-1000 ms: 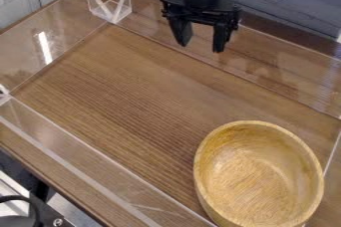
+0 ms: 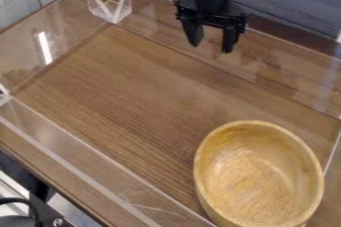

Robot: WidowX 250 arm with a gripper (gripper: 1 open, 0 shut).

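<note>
At the top middle of the camera view my black gripper hangs over the back of the wooden table, its two dark fingers apart, with nothing visible held between them. A large cream-yellow oval bowl fills the lower right of the table.
A clear, angular plastic object stands at the back left. The middle and left of the wooden table are bare. A dark curved shape, possibly a cable, lies at the bottom-left edge.
My gripper has moved slightly to the right. The bowl and the clear object look unmoved.
</note>
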